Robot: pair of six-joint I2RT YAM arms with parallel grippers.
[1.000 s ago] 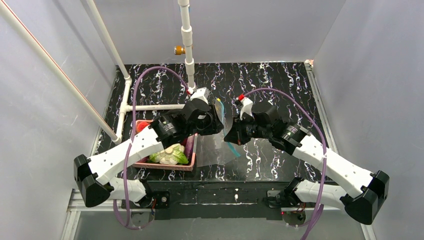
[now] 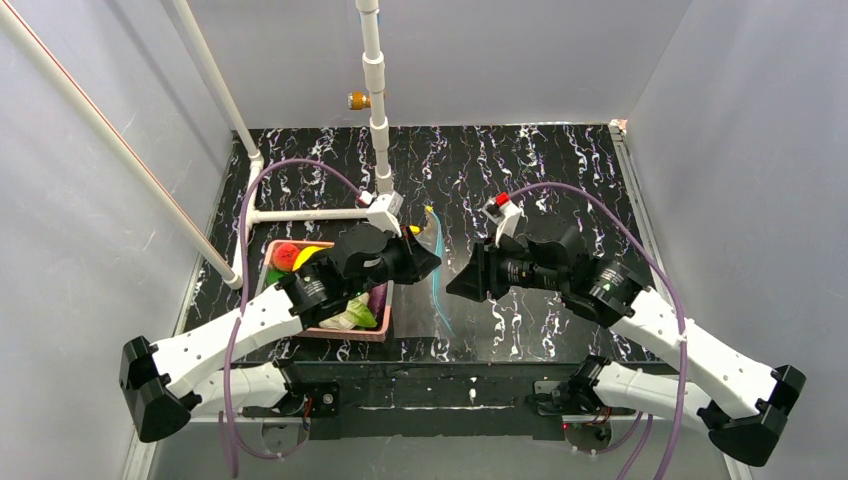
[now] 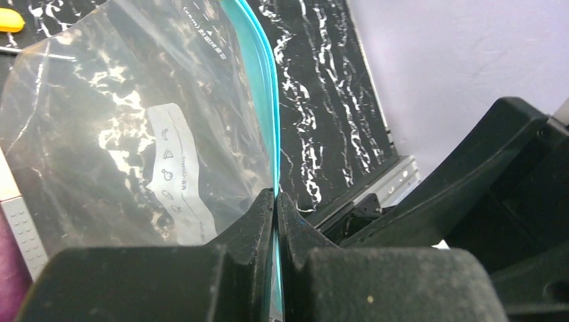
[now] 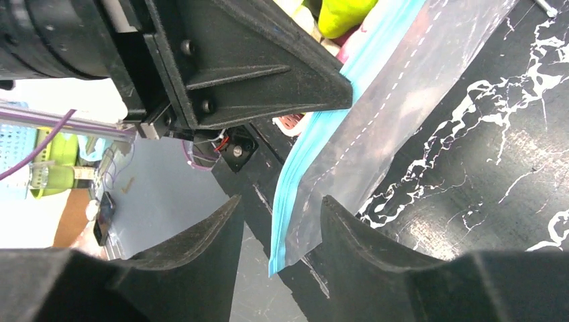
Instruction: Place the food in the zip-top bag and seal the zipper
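A clear zip top bag (image 3: 100,154) with a cyan zipper strip (image 4: 298,168) hangs upright at the middle of the counter. My left gripper is shut on the zipper strip, which passes between its fingertips. My right gripper stands open around the lower end of the strip, apart from it as far as shows. The food, vegetables in a pink basket (image 2: 350,334), is at the left, partly hidden under my left arm in the top view.
White pipes (image 2: 310,215) frame the back and left of the marble counter. A yellow item (image 3: 10,20) lies behind the bag. The counter's right part is clear apart from my right arm.
My right gripper has opened and the right arm has shifted slightly. My left arm has tilted, its gripper moving a little down in the top view, and the bag's strip now hangs straighter.
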